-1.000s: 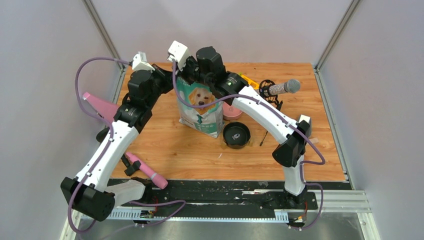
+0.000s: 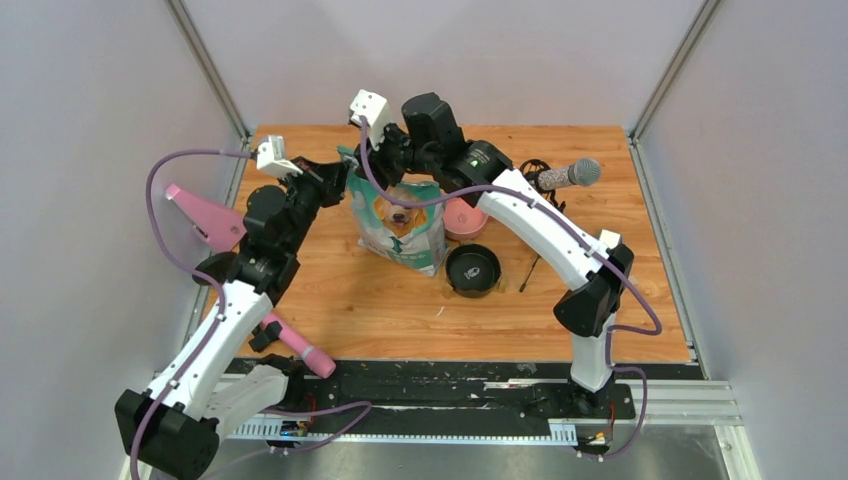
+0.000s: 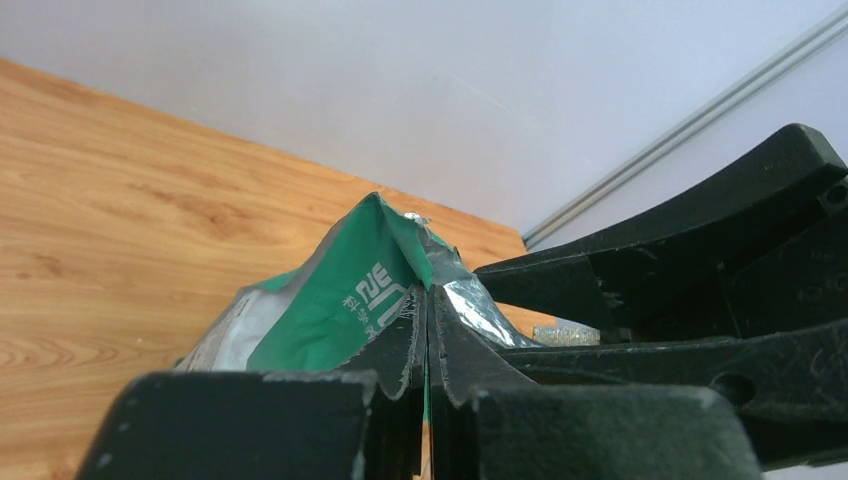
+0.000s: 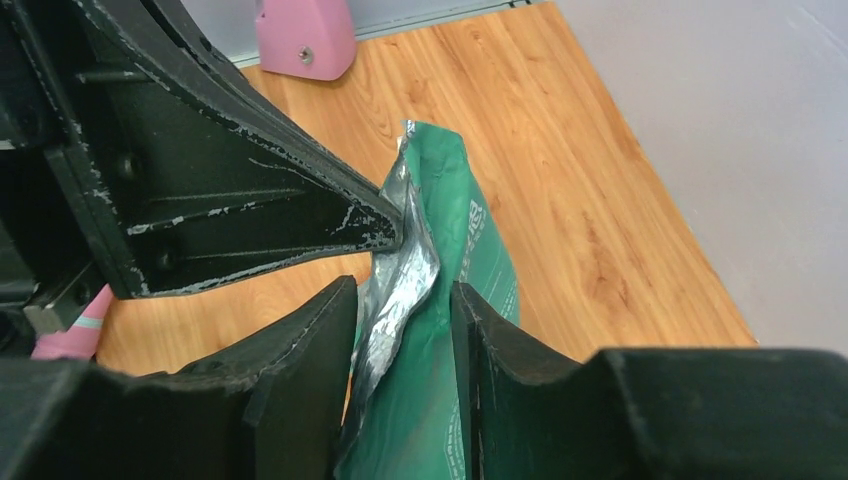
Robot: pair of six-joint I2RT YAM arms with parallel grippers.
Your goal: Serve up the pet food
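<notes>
The pet food bag (image 2: 400,225) stands on the table with a dog face on it; both grippers are at its crumpled foil-and-green top. In the left wrist view my left gripper is shut on the thin edge of the bag top (image 3: 340,290). In the right wrist view my right gripper is part open around the silver foil edge (image 4: 400,270); whether it grips it cannot be told. A pink bowl (image 2: 463,215) and a black bowl (image 2: 472,268) sit right of the bag.
A microphone-like item (image 2: 570,173) and black wire holder lie at the back right. Pink objects (image 2: 305,350) lie at left. The front middle of the wooden table (image 2: 400,320) is clear.
Both grippers have shifted: the left arm moved down in the image, the right gripper slightly right. The bag's upper part now looks more folded toward the camera's left.
</notes>
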